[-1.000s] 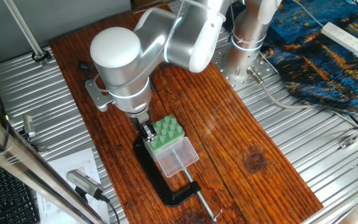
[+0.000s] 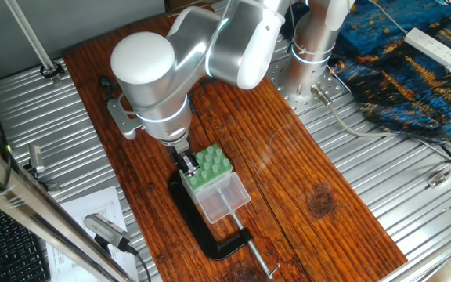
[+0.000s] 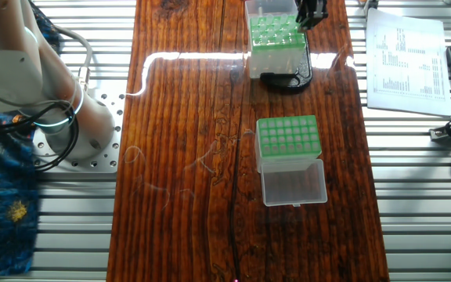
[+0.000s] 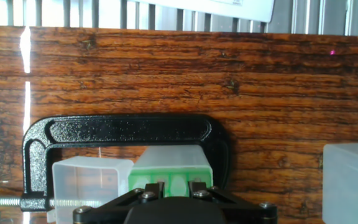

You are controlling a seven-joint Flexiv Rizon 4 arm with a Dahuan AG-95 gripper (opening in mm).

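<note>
A box with a green top holding several green-capped tubes (image 2: 212,167) sits on the wooden table, its clear lid (image 2: 224,200) folded open. Over the left edge of those caps, my gripper (image 2: 188,163) points down. In the wrist view the fingertips of the gripper stand apart, with green caps showing below and between them; nothing is visibly clasped. How deep the fingers reach among the caps is hard to tell. Exterior view 2 catches only the dark tip of the gripper (image 3: 312,14) beside the green-topped box (image 3: 278,33).
A black C-clamp (image 2: 194,219) lies around the box, its screw (image 2: 258,257) under the lid. Farther along the table stands a second box with an empty-looking green grid (image 3: 290,137) and open clear lid (image 3: 294,184). Bare wood (image 3: 186,157) lies beside it.
The gripper's fingers look spread wider than before, and the arm's wrist has shifted very slightly left. The box, its lid and the clamp have stayed in place.
</note>
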